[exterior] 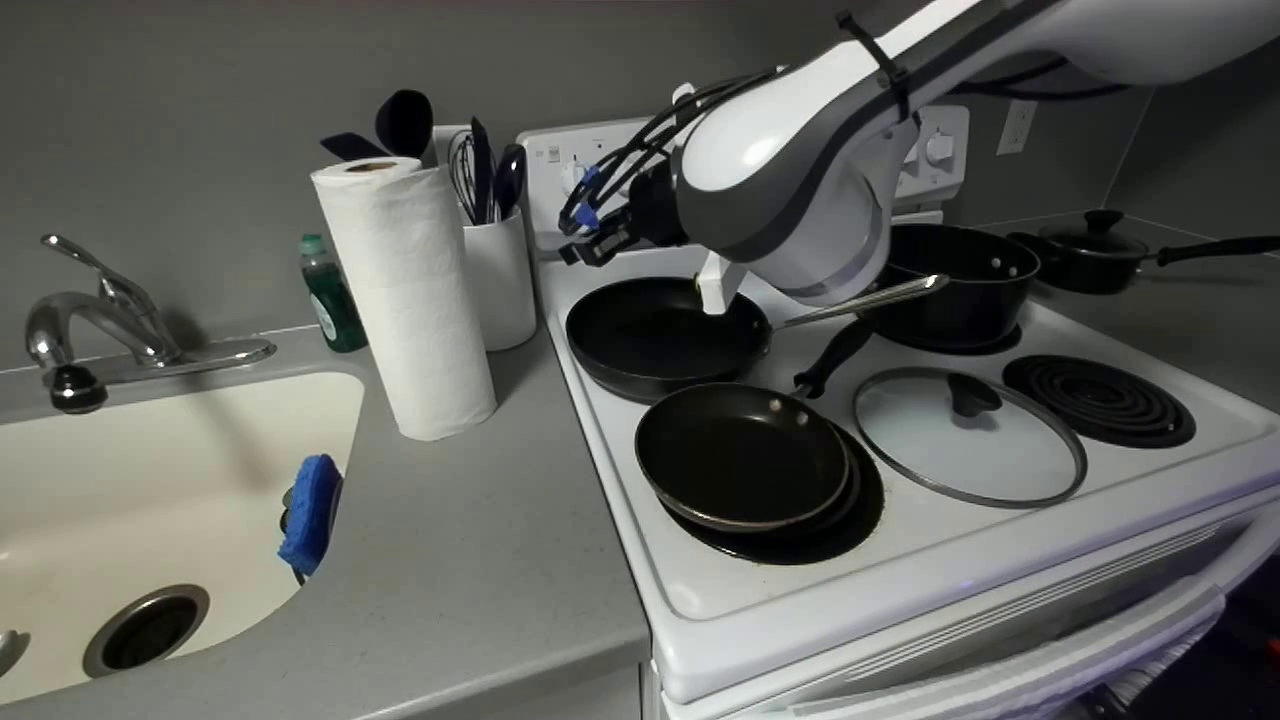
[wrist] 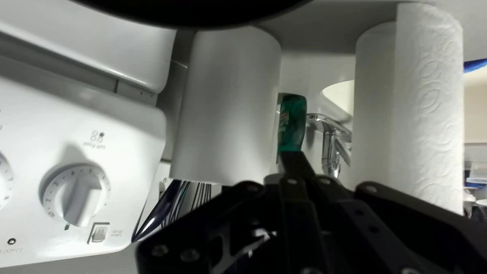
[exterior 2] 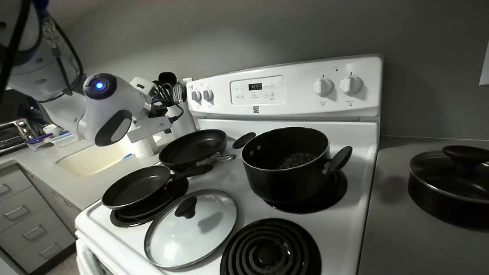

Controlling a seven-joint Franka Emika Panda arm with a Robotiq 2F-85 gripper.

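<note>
My gripper [exterior: 578, 254] hangs above the back left of the stove, over the far side of the larger frying pan [exterior: 666, 334]. In the wrist view its black fingers [wrist: 294, 164] are shut, and nothing shows between them. The white utensil holder [wrist: 230, 107] stands ahead of the fingers with whisk and spoons in it; a gap seems to remain between it and the gripper. Beyond it are the green soap bottle [wrist: 292, 121] and the paper towel roll [wrist: 422, 107]. A smaller frying pan [exterior: 744, 456] rests on the front left burner.
A deep black pot [exterior 2: 286, 172] holds dark contents on the back right burner. The glass lid [exterior 2: 195, 233] lies on the stovetop beside the bare front burner [exterior 2: 270, 252]. A lidded pan [exterior 2: 451, 188] sits on the right counter. Counter space before the towel roll is clear.
</note>
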